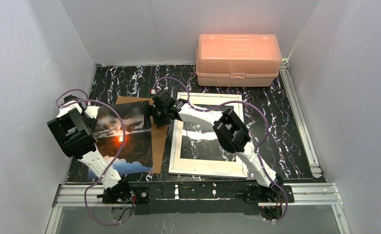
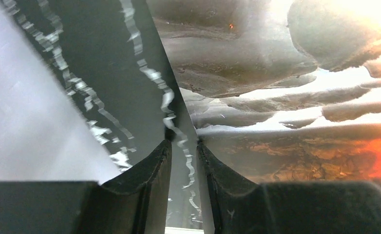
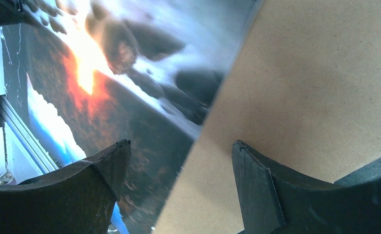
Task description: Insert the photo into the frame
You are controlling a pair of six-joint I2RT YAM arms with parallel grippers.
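The photo (image 1: 130, 146), a glossy sunset-and-clouds print, lies on a brown backing board (image 1: 158, 146) at the left of the table. My left gripper is low at the photo's left edge in the left wrist view, fingers slightly apart with that edge near the right finger; whether it holds it, I cannot tell. My right gripper stands open over the photo's right edge and the bare board. The white frame (image 1: 203, 168) lies right of them, partly under my right arm.
A pink plastic box (image 1: 238, 53) sits at the back right. Grey walls enclose the dark marble tabletop (image 1: 281, 136) on the back and sides; the strip right of the frame is free.
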